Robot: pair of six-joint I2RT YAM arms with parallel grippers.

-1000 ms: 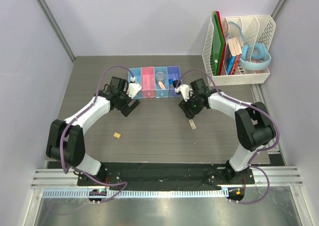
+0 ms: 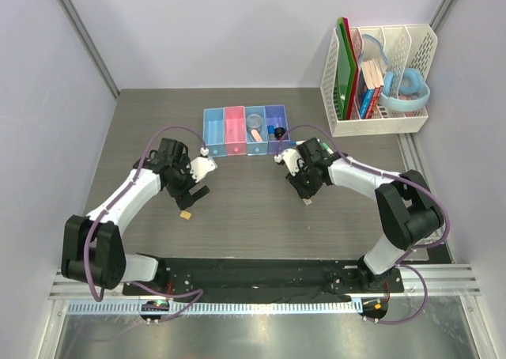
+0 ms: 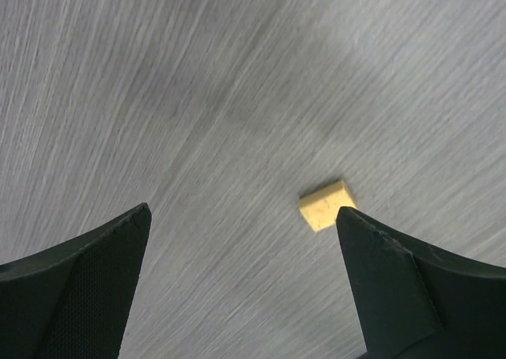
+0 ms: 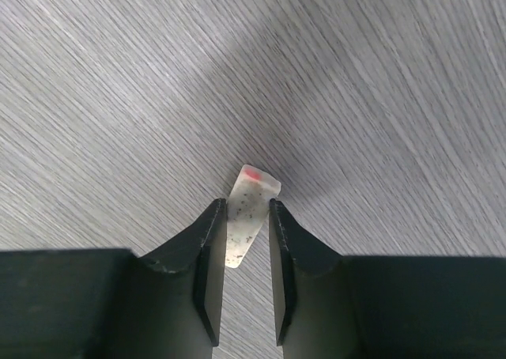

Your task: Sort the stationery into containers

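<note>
A small tan block (image 3: 324, 207) lies on the table below my left gripper (image 2: 191, 193), also visible in the top view (image 2: 185, 215); that gripper is open with nothing between its fingers. A white eraser-like piece (image 4: 251, 193) with a red mark and dark specks lies under my right gripper, whose fingertips are part open on either side of it or just over it; whether they touch it I cannot tell. In the top view this piece (image 2: 307, 202) is mostly hidden by the right arm.
A divided box with blue, pink (image 2: 235, 115) and purple compartments holds several small items at the back centre. A white rack (image 2: 411, 122) with books, folders and light blue items stands at the back right. The front middle of the table is clear.
My left arm has moved left and toward the front, over the tan block. My right gripper has moved slightly toward the front, over the white piece.
</note>
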